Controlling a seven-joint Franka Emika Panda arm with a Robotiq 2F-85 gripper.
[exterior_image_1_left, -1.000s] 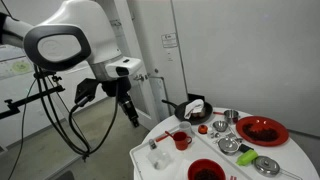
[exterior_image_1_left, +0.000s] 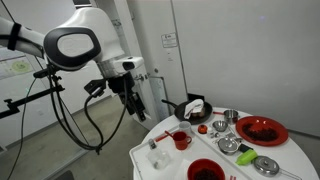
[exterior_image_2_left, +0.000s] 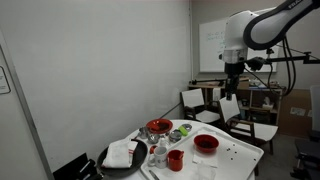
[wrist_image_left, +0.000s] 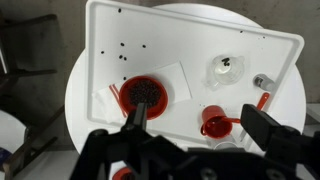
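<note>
My gripper (exterior_image_1_left: 135, 103) hangs in the air high above the table. In the wrist view its dark fingers (wrist_image_left: 98, 150) stand wide apart, open, with nothing held between them. Below lies a white tray (wrist_image_left: 190, 35) bearing a red bowl (wrist_image_left: 148, 93) of dark beans, set on a white sheet. A clear cup (wrist_image_left: 227, 69) with a few dark bits in it stands on the tray. Near the tray's lower edge is a red mug (wrist_image_left: 215, 121). Several loose dark beans are scattered on the tray's upper left.
Exterior view 1 shows a red plate (exterior_image_1_left: 262, 130), a lidded metal pot (exterior_image_1_left: 266, 165), a green item (exterior_image_1_left: 246, 157) and a black pan (exterior_image_1_left: 182, 112) with a white cloth around the table. The tray's upper middle is mostly bare.
In exterior view 1 the arm and gripper have shifted slightly to the right. The table's things have not moved.
</note>
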